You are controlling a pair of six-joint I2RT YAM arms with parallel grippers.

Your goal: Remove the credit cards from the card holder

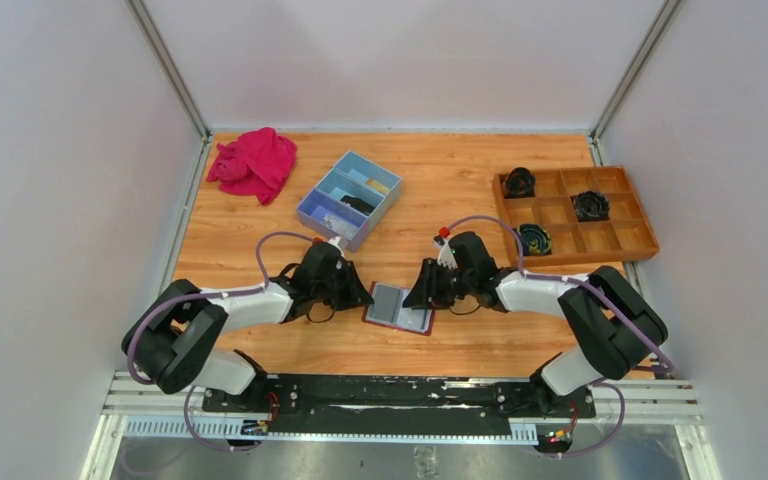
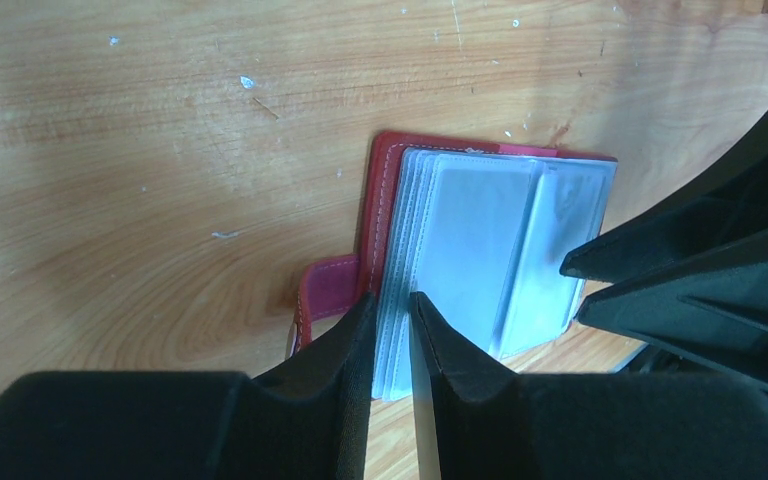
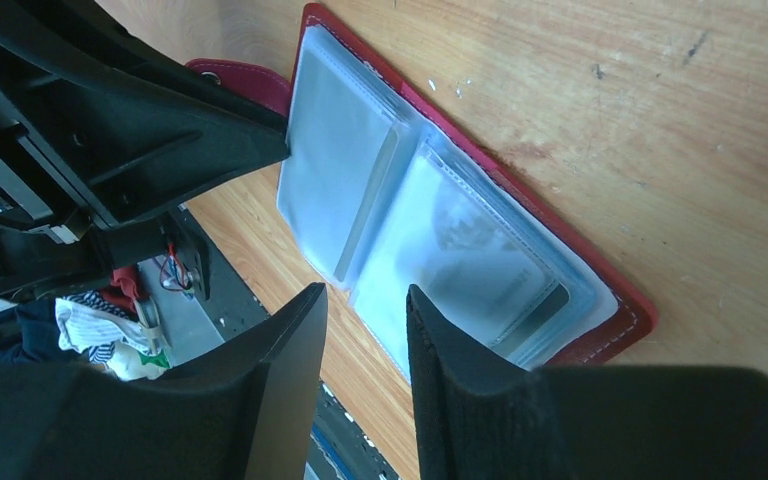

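The card holder (image 1: 390,307) lies opened flat on the table between my two arms. It has a dark red cover (image 3: 642,318) and clear plastic sleeves (image 2: 465,230). In the left wrist view, my left gripper is at the holder's left edge, with a narrow gap between its fingers at the sleeve edges; whether it touches them I cannot tell. My right gripper is over the other half, fingers apart and nothing between them. A pale card (image 3: 460,240) seems to show through the sleeve on that half.
A divided blue-grey box (image 1: 350,197) stands behind the holder, holding a few items. A pink cloth (image 1: 254,165) lies at the back left. At the right is a wooden compartment tray (image 1: 615,237) with coiled black cables (image 1: 590,206). Bare table surrounds the holder.
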